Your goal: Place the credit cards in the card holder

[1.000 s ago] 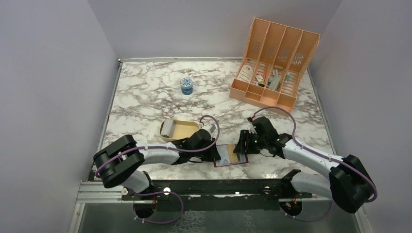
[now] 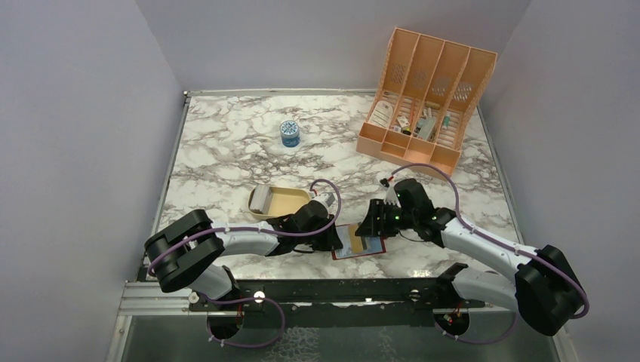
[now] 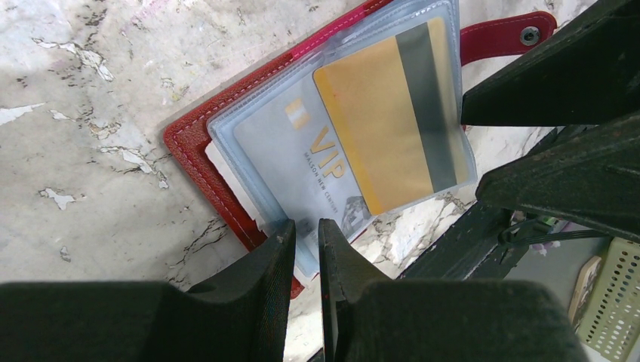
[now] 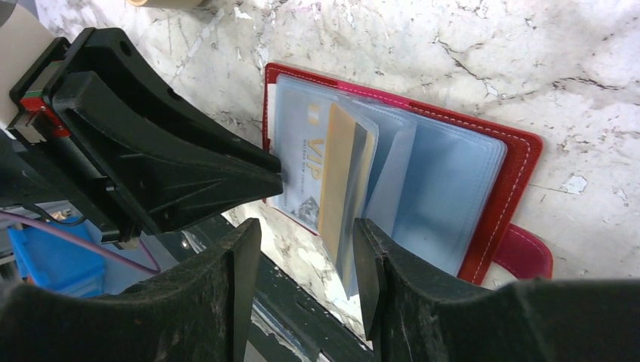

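Observation:
The red card holder lies open on the marble, with a silver VIP card and a gold striped card in its clear sleeves. My left gripper is at the holder's near edge, its fingertips close together with a narrow gap; whether anything is between them is unclear. In the right wrist view, my right gripper stands open over the gold card, whose sleeve is bent up beside the right finger. Both grippers partly hide the holder in the top view.
A tan tray with a grey object lies behind the left arm. A blue jar stands farther back, and a peach plastic organiser at the back right. The middle of the table behind the grippers is clear.
My right gripper has moved slightly left over the card holder. The left arm looks unchanged in the top view.

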